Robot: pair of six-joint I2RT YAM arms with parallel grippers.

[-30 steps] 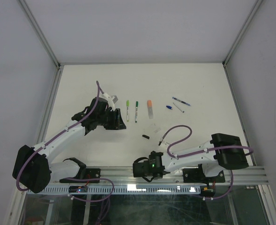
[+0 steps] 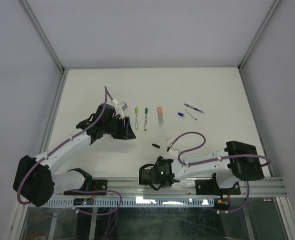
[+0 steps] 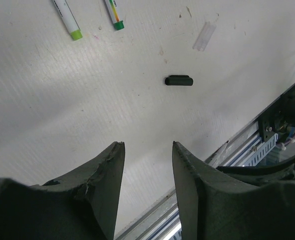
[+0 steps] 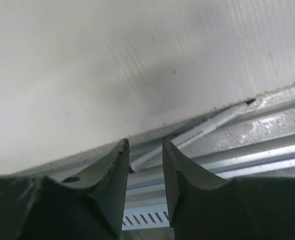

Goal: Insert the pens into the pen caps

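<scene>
In the right wrist view a white pen (image 4: 207, 127) lies in the metal channel along the table's front edge, behind the open fingers of my right gripper. My left gripper is open above the table, nothing between its fingers. The left wrist view shows a black cap (image 3: 179, 80), a green-ended pen (image 3: 116, 15) and a lime-ended pen (image 3: 67, 17). The top view also has an orange-topped object (image 2: 160, 116), a blue cap (image 2: 181, 114), a blue pen (image 2: 193, 108) and a thin white pen (image 2: 191, 115) farther back.
The white table (image 2: 92, 80) is clear at the back and left. A metal rail (image 2: 122, 185) runs along its front. A small clear piece (image 3: 205, 36) lies near the black cap.
My right gripper has shifted slightly at the front edge, a little to the left in the latest view. The left arm and the objects on the table look unchanged.
</scene>
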